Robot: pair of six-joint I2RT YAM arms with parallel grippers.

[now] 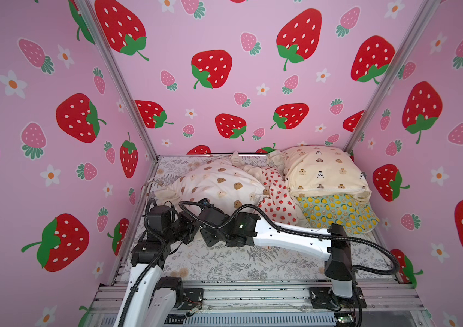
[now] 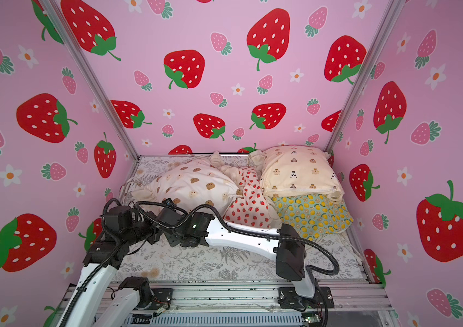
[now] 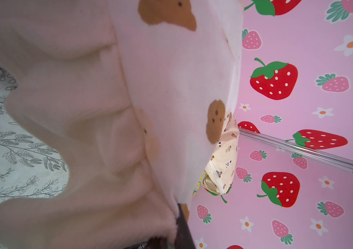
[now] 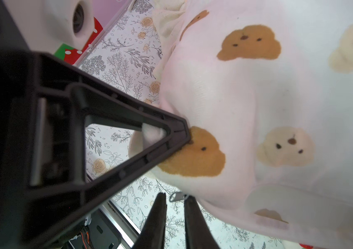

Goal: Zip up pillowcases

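A stuffed white pillowcase with brown bear faces [image 1: 217, 182] lies at the left of the platform. Its near left corner is held by my left gripper, which is shut on the fabric; ruffled plush trim [image 3: 101, 137] hangs beside it. In the right wrist view, a finger of the left gripper presses against the bear cloth. Just below that, a small metal zip pull [image 4: 178, 196] sits at the pillowcase's lower edge. My right gripper has its narrow fingertips on either side of the pull, part open. The rest of the zip is mostly hidden.
A strawberry-print pillowcase [image 1: 276, 199], a cream pillow [image 1: 321, 171] and a lemon-print one [image 1: 337, 212] lie to the right. Strawberry-print walls close in the sides and back. The front strip of the platform [image 1: 275, 264] is clear beneath the right arm.
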